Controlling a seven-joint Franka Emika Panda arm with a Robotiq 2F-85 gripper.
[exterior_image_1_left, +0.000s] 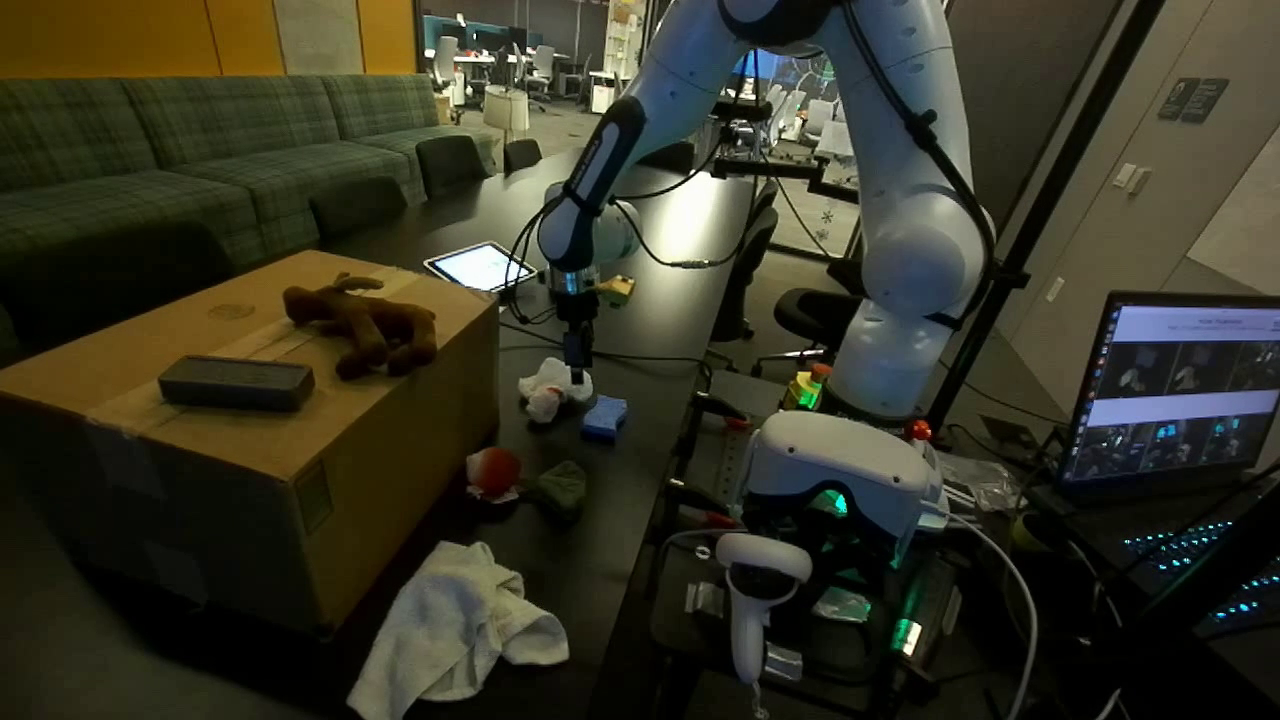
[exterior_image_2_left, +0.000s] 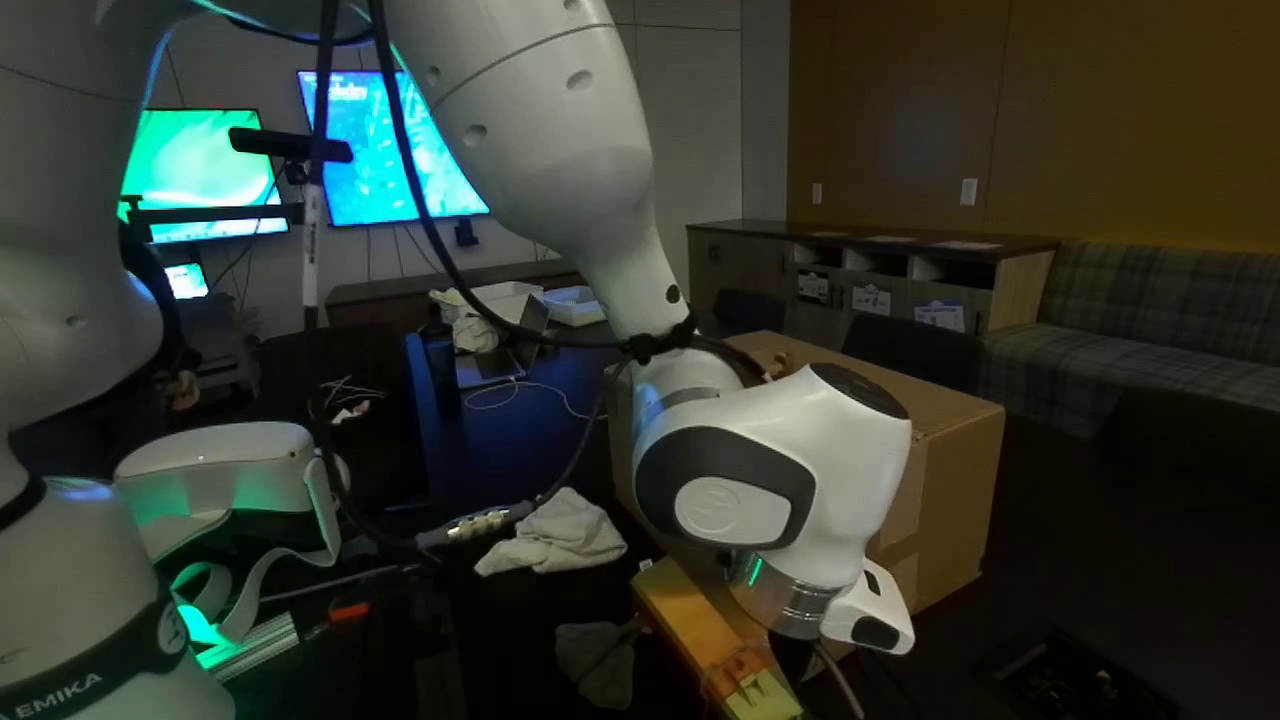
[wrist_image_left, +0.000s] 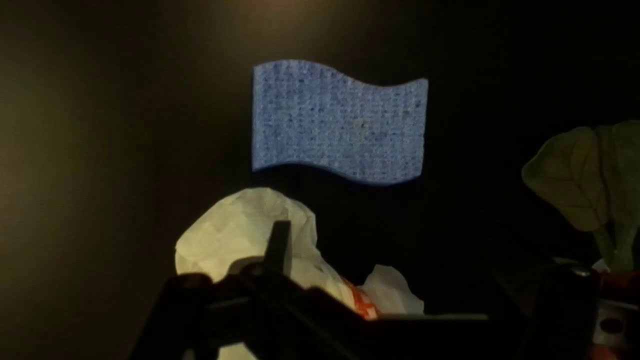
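My gripper (exterior_image_1_left: 578, 358) hangs low over the table, beside and partly in front of a crumpled white bag (exterior_image_1_left: 548, 390). The wrist view has its fingers wide apart, with one dark finger (wrist_image_left: 279, 249) overlapping the white bag (wrist_image_left: 246, 225), which bears a red print. A wavy blue sponge (wrist_image_left: 339, 123) lies flat beyond the fingers, apart from the bag; exterior view 1 places the sponge (exterior_image_1_left: 605, 418) just right of the bag. Whether the finger touches the bag is unclear. The hand hides the bag and sponge in exterior view 2.
A red and white item (exterior_image_1_left: 493, 472) and a green leafy one (exterior_image_1_left: 560, 488) lie nearer the camera, then a white towel (exterior_image_1_left: 462, 624). Left stands a large cardboard box (exterior_image_1_left: 396, 480) carrying a brown plush toy (exterior_image_1_left: 372, 326) and a dark block (exterior_image_1_left: 236, 383). A tablet (exterior_image_1_left: 480, 266) lies behind.
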